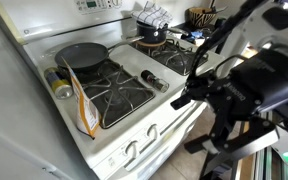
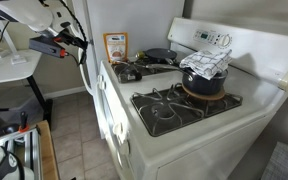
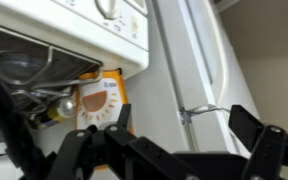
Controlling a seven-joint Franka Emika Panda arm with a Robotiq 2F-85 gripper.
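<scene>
My gripper (image 1: 191, 121) hangs in front of the stove's front edge at the right, its two dark fingers spread apart with nothing between them. In the wrist view the gripper is open, with the cooktop beyond it turned sideways. An orange-and-white bag (image 1: 82, 105) stands upright at the stove's left edge, and its printed face (image 2: 115, 48) shows in the second exterior view. Behind it are a dark frying pan (image 1: 81, 56) and a can (image 1: 58, 84). A small dark jar (image 1: 154, 80) lies on the strip between the burners.
On the rear right burner sits a dark pot (image 2: 198, 84) with a striped cloth (image 2: 206, 60) over it. The white stove (image 2: 219, 130) has bare front burner grates (image 2: 167, 108). Knobs (image 1: 131, 150) jut from its front. A fridge side (image 1: 19, 95) borders the left.
</scene>
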